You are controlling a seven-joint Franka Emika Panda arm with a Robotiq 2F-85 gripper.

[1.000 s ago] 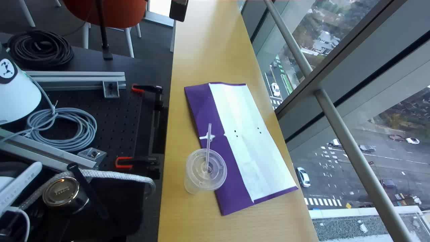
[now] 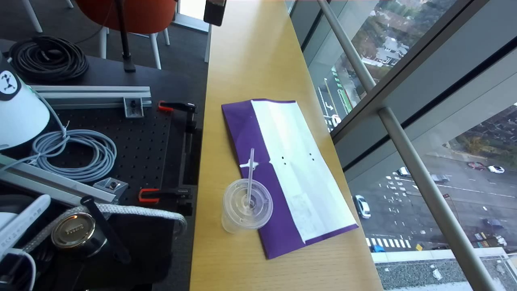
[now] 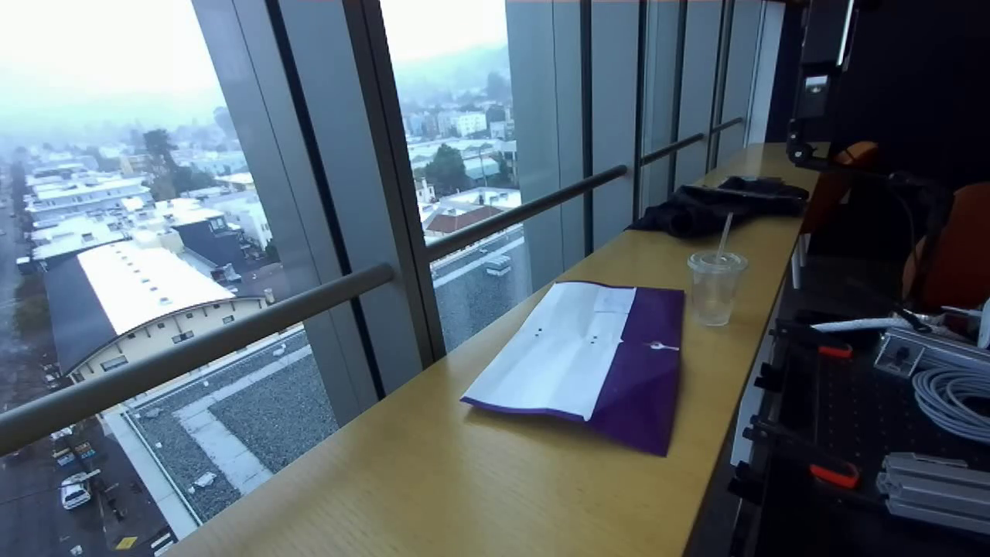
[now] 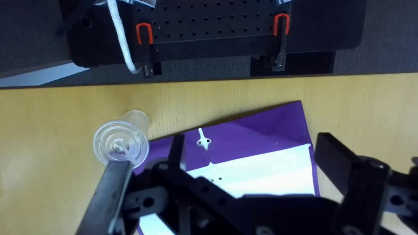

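In the wrist view my gripper is open, its two dark fingers (image 4: pixel 178 150) far apart and nothing held between them. Beyond them on the counter is a purple folder (image 4: pixel 250 125), bent and opened, with white paper (image 2: pixel 300 167) along one side and a white metal fastener (image 4: pixel 203 139). A clear plastic cup (image 2: pixel 247 206) with a lid and straw (image 2: pixel 250 174) stands upright beside the folder, its rim overlapping the purple part in exterior view 1. The wrist view shows the cup (image 4: pixel 117 135) past the left finger.
The wooden counter (image 2: pixel 252 58) is narrow, with windows and a rail (image 2: pixel 409 157) along one side. A dark pegboard table (image 2: pixel 140 140) with clamps and cables borders the other. Dark cloth (image 3: pixel 715 204) lies farther along the counter. Bare counter shows at both ends of the folder.
Folder, cup and table items look the same as a second ago. Only cars on the street outside have shifted.
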